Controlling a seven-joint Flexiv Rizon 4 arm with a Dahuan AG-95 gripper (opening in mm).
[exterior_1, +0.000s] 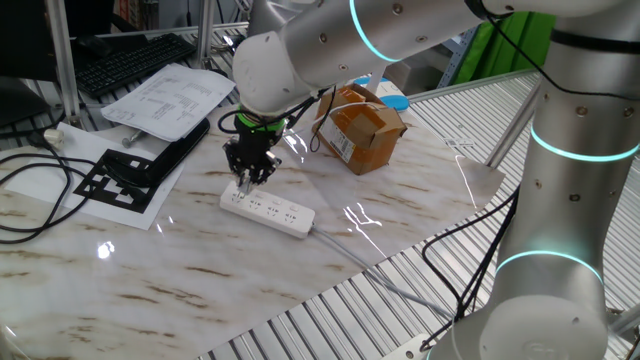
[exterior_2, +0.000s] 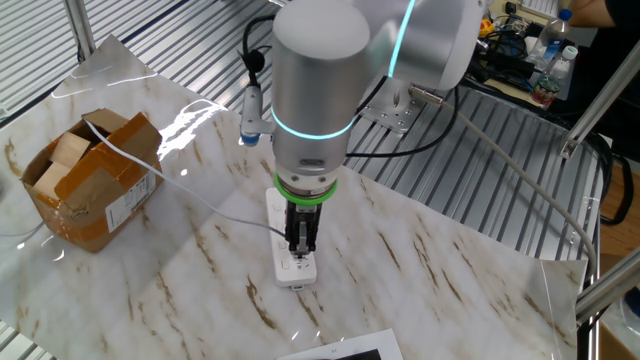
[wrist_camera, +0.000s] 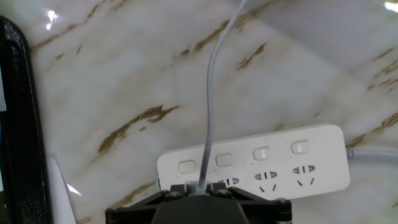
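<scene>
A white power strip with a row of sockets and switches lies flat on the marble-patterned table. My gripper points down over its far-left end in exterior view 1, and over its near end in exterior view 2. The wrist view shows a thin grey cable running down between the fingers, which are shut on the plug at its end. That plug is mostly hidden by the gripper, right at the strip's end socket. How deep its pins sit cannot be seen.
An open cardboard box stands behind the strip, with the cable passing over it. A black-and-white marker sheet, a black case and papers lie to the left. The front of the table is clear.
</scene>
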